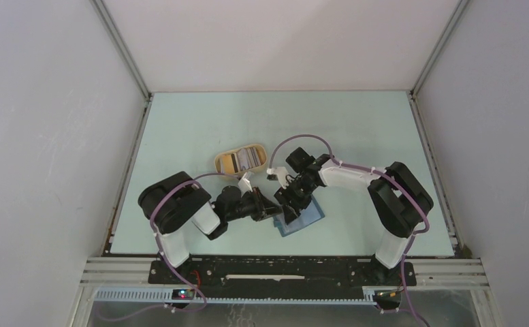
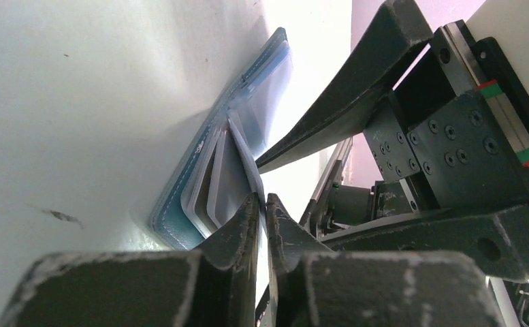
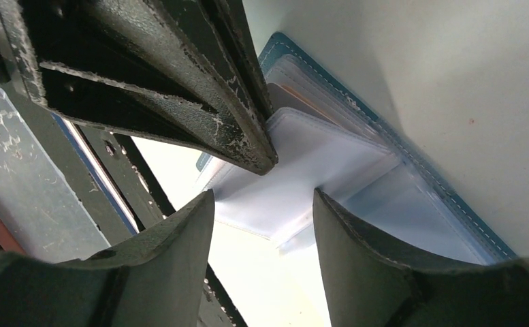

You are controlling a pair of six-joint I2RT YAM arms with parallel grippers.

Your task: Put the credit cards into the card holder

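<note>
The card holder (image 1: 310, 218) lies spread on the table near its front edge, a blue cover with clear plastic sleeves. In the left wrist view, my left gripper is shut on the edge of a raised clear sleeve (image 2: 246, 153). That sleeve stands away from the blue cover (image 2: 169, 221). Over the same holder, my right gripper has its fingers apart, with a gap between the tips and the sleeve surface (image 3: 282, 180) beyond them. No card shows between the right fingers. Several cards (image 1: 242, 159) stand in a basket behind the left gripper.
The basket (image 1: 220, 156) with its tan rim sits just behind both grippers. Both arms crowd close together above the holder. Bare table (image 1: 357, 122) is free at the back and along the right side.
</note>
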